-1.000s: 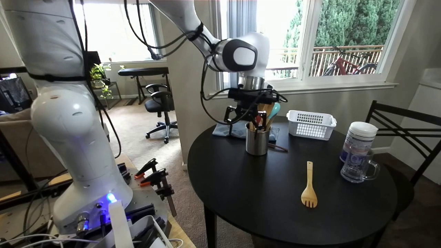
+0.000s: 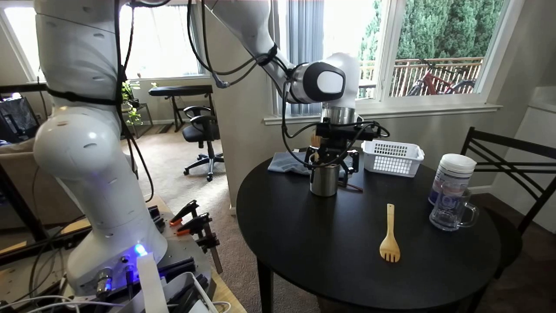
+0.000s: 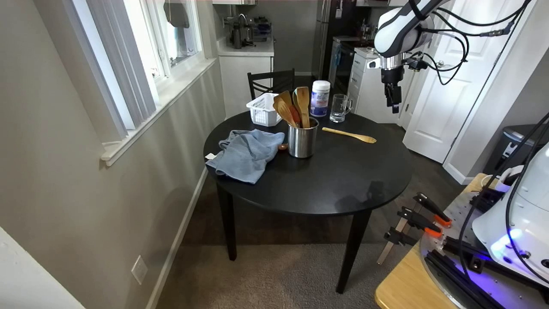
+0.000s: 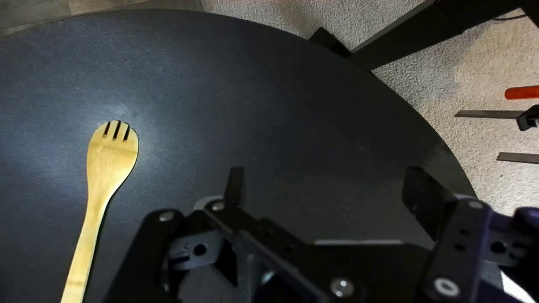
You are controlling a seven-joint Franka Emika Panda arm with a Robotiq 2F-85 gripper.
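Observation:
My gripper [image 2: 333, 164] hangs from the arm above the dark table, its fingers spread wide with only bare tabletop seen between them in the wrist view. In exterior view 1 it overlaps the metal utensil holder [image 2: 324, 181], but exterior view 2 puts the gripper [image 3: 394, 106] well apart from that holder [image 3: 302, 140], over toward the right. A wooden fork-spoon [image 4: 110, 159] lies flat on the table, left of the gripper in the wrist view. Several wooden utensils [image 3: 303, 105] stand in the holder.
A blue-grey cloth [image 3: 247, 153] lies beside the holder. At the back are a white basket [image 2: 393, 159], a white-lidded canister [image 3: 320, 98] and a clear glass mug [image 2: 446, 213]. Near the robot, the table [image 3: 339, 193] is bare.
The arm and gripper have shifted right in exterior view 1, and the gripper has turned a little. The objects on the table have not moved.

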